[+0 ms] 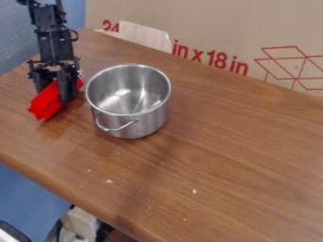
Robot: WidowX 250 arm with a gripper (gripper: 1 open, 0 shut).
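My black gripper (57,83) reaches down at the upper left and is shut on a red object (47,107), which sits low at the left edge of the wooden table. The fingers partly hide the red object. Just to the right stands a steel pot (130,99) with a wire handle on its near side.
The wooden table (214,170) is bare to the right and in front of the pot. A cardboard panel (252,28) with printed lettering and a white piece (139,33) stand along the back. The table's left edge borders a blue area.
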